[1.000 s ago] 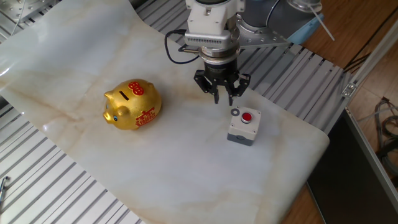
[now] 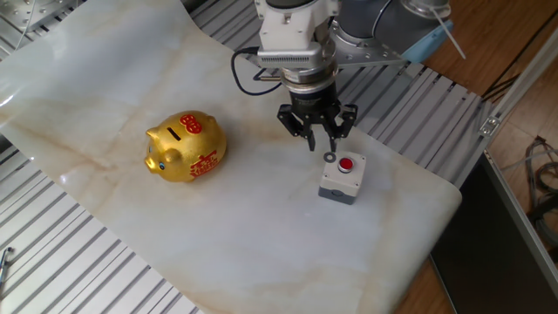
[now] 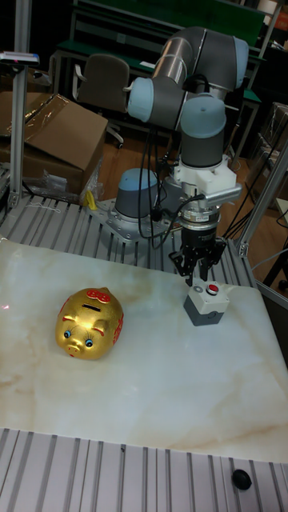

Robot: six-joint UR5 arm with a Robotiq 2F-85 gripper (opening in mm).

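Note:
My gripper [image 2: 322, 147] points down with its two fingertips apart and nothing between them. It hangs just above and behind a small white-and-grey box [image 2: 337, 185], nearest its left back corner. A red button [image 2: 346, 164] sits on the box top, and beside it is a small grey disc or ring [image 2: 330, 157]. In the other view the gripper [image 3: 197, 278] overlaps the back of the box [image 3: 206, 306], so the exact gap cannot be judged. A golden piggy bank [image 2: 185, 146] with red markings and a dark slot on top stands to the left.
The marbled sheet [image 2: 253, 235] is clear between the piggy bank and the box, and in front of both. A slatted metal table [image 3: 154, 474] lies beneath it. A round black knob [image 3: 242, 479] sits near the front edge.
My gripper has moved a little to the right and slightly nearer the box, its fingers still apart. The box and the piggy bank have not moved.

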